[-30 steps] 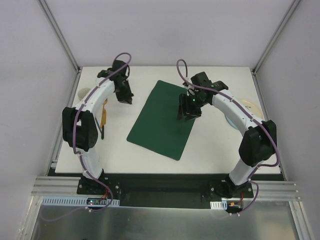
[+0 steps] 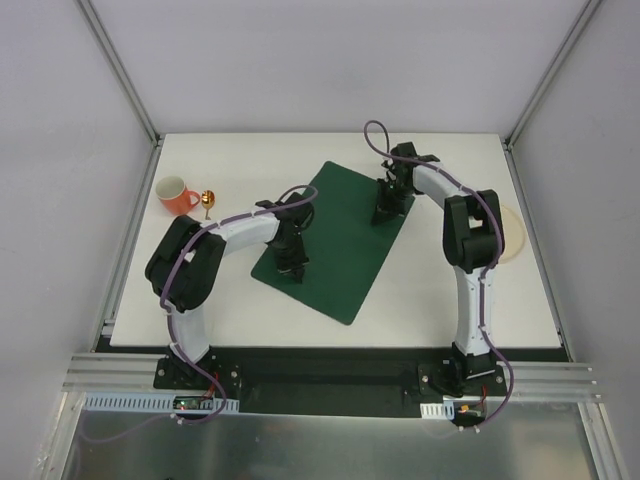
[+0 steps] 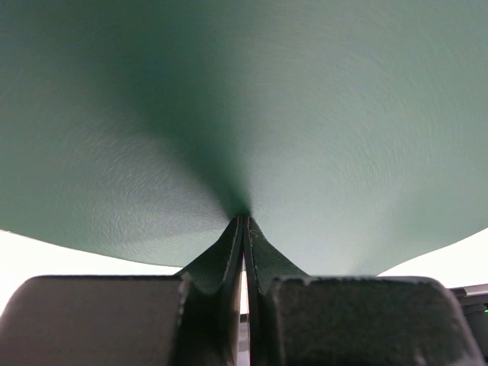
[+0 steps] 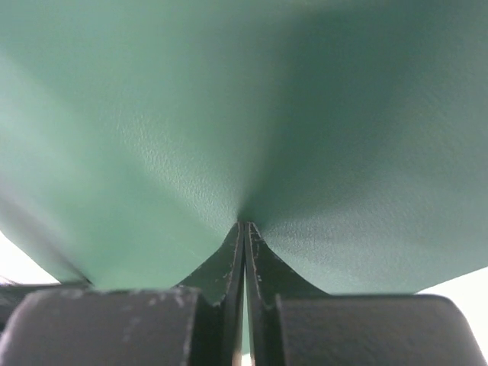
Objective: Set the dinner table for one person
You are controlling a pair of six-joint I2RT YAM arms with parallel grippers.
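A dark green placemat [image 2: 335, 250] lies slantwise on the white table. On its front left part, my left gripper [image 2: 298, 277] points down with its fingertips at the mat. My right gripper [image 2: 380, 214] is over the back right part of the mat, also pointing down. In the left wrist view the fingers meet against the green surface [image 3: 320, 122], and nothing shows between them. The right wrist view has the same closed fingers against the mat [image 4: 168, 114]. An orange-and-white mug [image 2: 174, 194] stands at the back left. A pale plate [image 2: 512, 236] at the right is partly behind my right arm.
Close beside the mug, the gold end of a utensil [image 2: 208, 198] shows; the rest is hidden by my left arm. The table's front strip [image 2: 260, 328] is clear.
My left gripper came from the back left onto the mat. The right one reached slightly back. The mat has turned slightly clockwise, its front corner shifting left.
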